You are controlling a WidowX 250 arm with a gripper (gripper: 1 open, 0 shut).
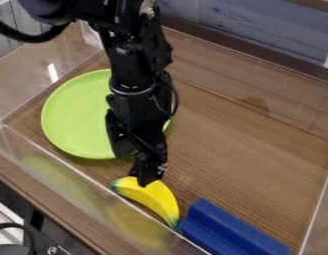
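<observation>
My black gripper hangs low over the right edge of the green plate, its fingertips just above the upper end of a yellow banana. The gripper looks open, with nothing visibly held. The banana lies on the wooden table in front of the plate.
A long blue block lies right of the banana at the front. A clear barrier runs along the near left edge. The right and back of the wooden table are bare, with a wall behind.
</observation>
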